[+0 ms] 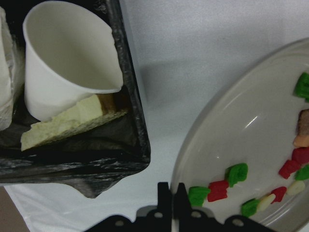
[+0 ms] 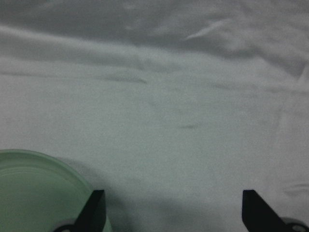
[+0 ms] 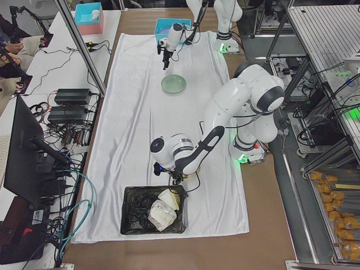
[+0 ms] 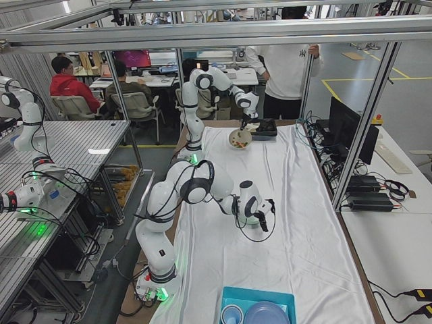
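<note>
My left gripper is shut on the rim of a pale plate (image 1: 241, 145) carrying several red, green, cream and brown pieces, beside a black bin (image 1: 140, 130). The bin holds a white paper cup (image 1: 67, 63), a pale sponge-like wedge (image 1: 72, 123) and a crumpled wrapper. In the camera right view the plate (image 4: 239, 137) hangs at the far end near the bin (image 4: 266, 133). My right gripper stands open above and beside an empty green plate (image 2: 38, 193), with nothing between its fingers.
A blue tray (image 4: 250, 291) with blue dishes sits at the right arm's end of the table. The white cloth (image 3: 124, 112) is largely clear between the green plate and the bin. A monitor, cables and electronics line one side of the table.
</note>
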